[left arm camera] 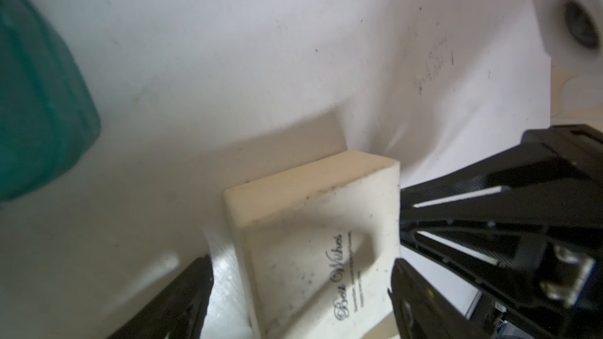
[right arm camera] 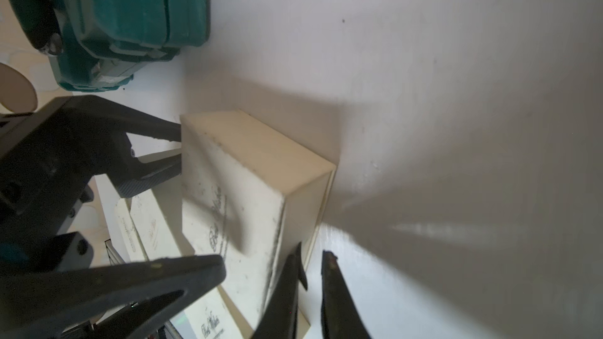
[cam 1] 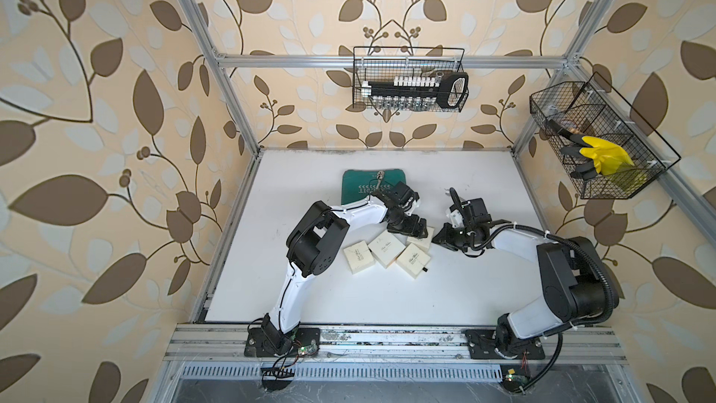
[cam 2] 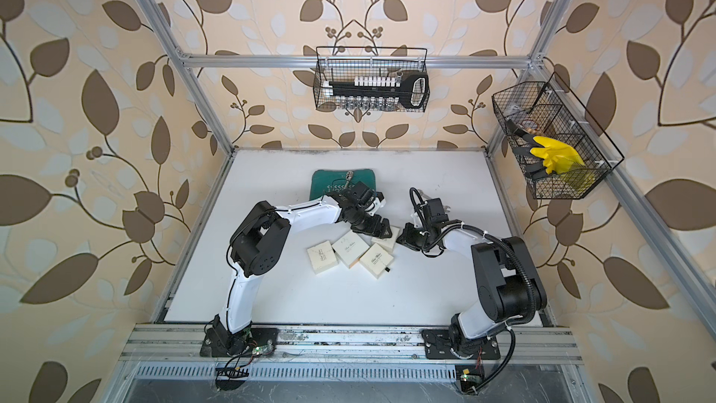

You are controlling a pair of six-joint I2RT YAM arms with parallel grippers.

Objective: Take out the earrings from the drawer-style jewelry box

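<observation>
Several cream drawer-style boxes [cam 1: 359, 256] lie mid-table. The rearmost box [left arm camera: 307, 263] is under my left gripper [cam 1: 414, 225], whose open fingers straddle it in the left wrist view. My right gripper [cam 2: 408, 235] is at that box's right side; in the right wrist view its open fingertips are close by a short dark tab on the box [right arm camera: 245, 213] side. Whether either gripper touches the box is unclear. No earrings are visible.
A teal case [cam 1: 358, 183] lies behind the boxes. Wire baskets [cam 1: 410, 104] hang on the back and right frame. The table's left side and front are mostly clear.
</observation>
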